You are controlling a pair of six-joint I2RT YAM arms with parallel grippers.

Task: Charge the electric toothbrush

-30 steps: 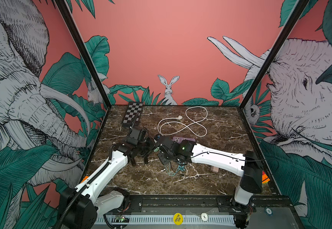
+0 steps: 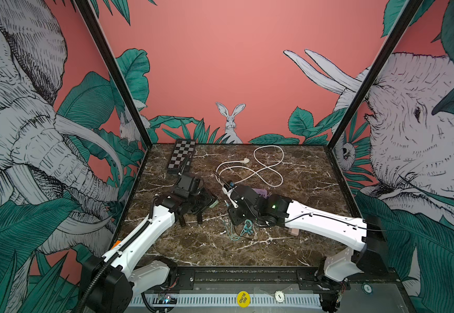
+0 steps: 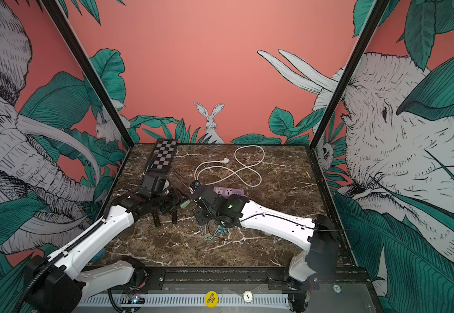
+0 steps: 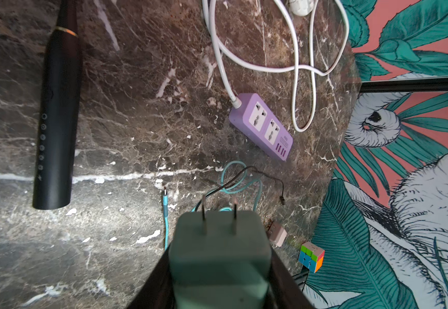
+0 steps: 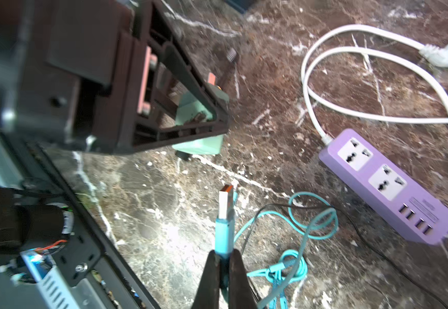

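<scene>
A green two-pronged charger block (image 4: 218, 257) sits between the fingers of my left gripper (image 2: 212, 200), which is shut on it. In the left wrist view its prongs point away over the table. My right gripper is shut on the teal cable's USB plug (image 5: 225, 229), whose metal end sticks out past the fingertips. Plug and block are apart, with the block up and to the left in the right wrist view. The black electric toothbrush (image 4: 59, 118) lies on the table at the left wrist view's left side. A purple power strip (image 5: 388, 185) lies to the right.
Loops of teal cable (image 5: 311, 221) and a thin black cable (image 5: 357, 231) lie below the right gripper. The strip's white cord (image 3: 258, 161) curls at the back. A checkered board (image 2: 182, 154) stands back left. A pink block (image 4: 276, 233) and cube (image 4: 311, 256) are also around.
My right gripper has moved right, away from the left one, opening a gap between them. Its arm now covers more of the power strip in the top left view. The left arm looks still.
</scene>
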